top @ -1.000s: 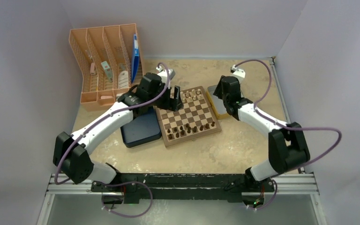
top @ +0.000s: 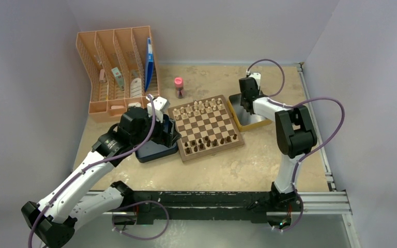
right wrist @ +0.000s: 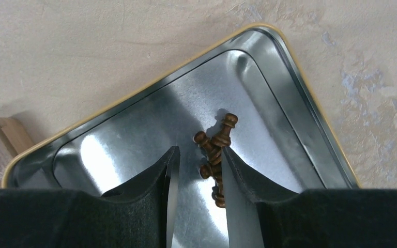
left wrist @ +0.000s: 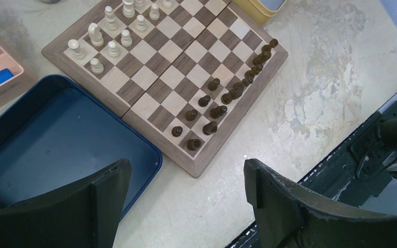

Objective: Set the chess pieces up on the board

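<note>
The chessboard (top: pixel 207 124) carries white pieces (left wrist: pixel 111 18) along its far side and dark brown pieces (left wrist: pixel 210 128) along the near side. Above the yellow-rimmed metal tray (right wrist: pixel 124 150) right of the board, my right gripper is part open, its fingers over a small pile of brown pieces (right wrist: pixel 227 124) lying on their sides; whether anything is between them is unclear. My left gripper is open with nothing between its fingers, over the left of the board and the navy tray (left wrist: pixel 57 144).
A peach-coloured plastic organiser (top: pixel 90 108) stands at the back left, and a pink-lidded shaker (top: pixel 179 82) behind the board. The table in front of and right of the board is otherwise clear.
Over the last second my left arm has pulled back from over the board toward the left. My right arm has swung slightly leftward and further over the metal tray.
</note>
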